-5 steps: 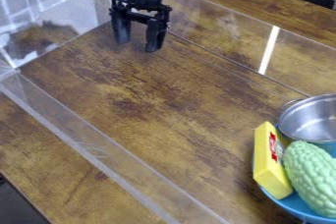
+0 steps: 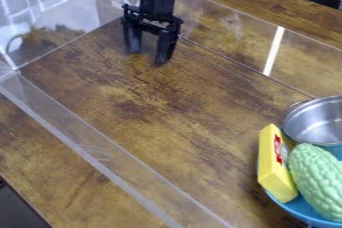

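My black gripper [image 2: 151, 34] hangs at the top centre of the camera view, low over the back of the wooden table [image 2: 147, 112], its two fingers pointing down and spread apart. I see nothing between them.
At the right stand a metal pot [image 2: 315, 120], a yellow box [image 2: 275, 162] and a green bumpy vegetable [image 2: 318, 182] in a blue bowl [image 2: 289, 205]. Clear plastic walls edge the left and back. The middle of the table is clear.
The gripper has shifted slightly to the right and down since a second ago. The objects at the right are unmoved.
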